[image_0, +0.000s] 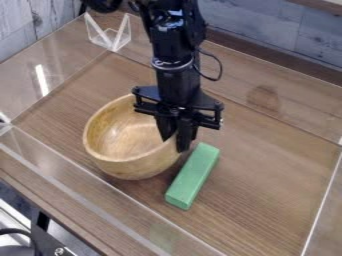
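Observation:
A light wooden bowl (118, 145) sits on the wooden table at centre left. The black robot arm comes down from the top, and its gripper (175, 133) is at the bowl's right rim, shut, apparently on that rim, though the fingertips are partly hidden. A green rectangular block (193, 176) lies on the table just right of the bowl, below the gripper and apart from its fingers.
A clear plastic object (110, 33) stands at the back left. The table (267, 170) is clear on the right. A dark cable is at the lower left edge, and a raised wall runs along the back.

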